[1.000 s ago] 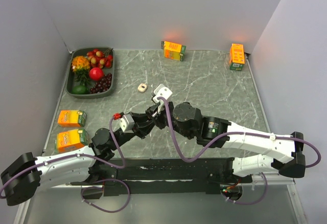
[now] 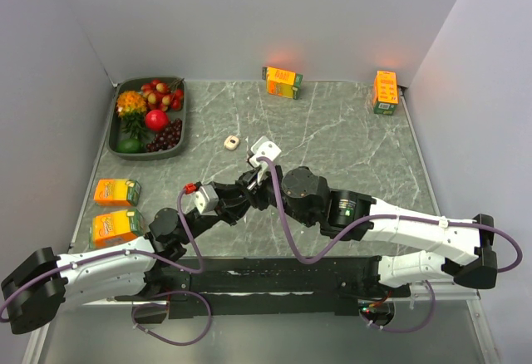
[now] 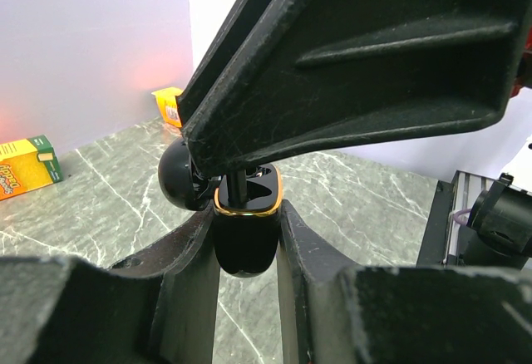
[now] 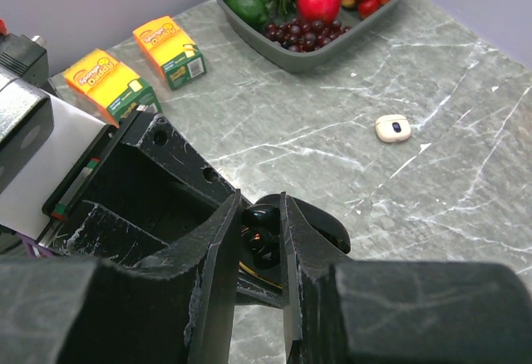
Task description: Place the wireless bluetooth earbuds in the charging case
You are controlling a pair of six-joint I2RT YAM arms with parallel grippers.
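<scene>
My two grippers meet at the centre of the top view. My left gripper is shut on the black charging case, whose gold rim shows in the left wrist view; its lid stands raised behind. My right gripper reaches into the case from above, its fingertips close together at a small dark piece, apparently an earbud, in the right wrist view. Whether they grip it or are slightly apart is hard to tell. The case interior is partly hidden by the fingers.
A small white case lies on the marble table. A fruit tray stands back left, juice boxes at left and more along the back. The back middle has a juice box on it.
</scene>
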